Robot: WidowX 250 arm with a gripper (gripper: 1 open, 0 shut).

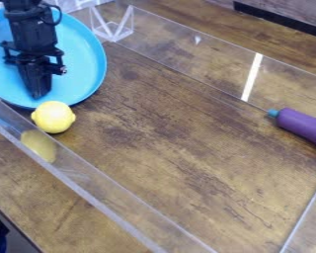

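My black gripper (37,65) reaches down over the blue plate (82,69) at the upper left of the camera view, its lower end inside the plate. It looks shut, and I see nothing clearly between its dark fingers, though their tips are hard to make out. A yellow lemon (54,117) sits just in front of the plate. A purple eggplant (302,128) with a green tip lies at the right edge of the view.
Clear plastic walls (121,199) border the wooden surface along the front left, back and right. The middle of the wooden surface (188,124) is clear.
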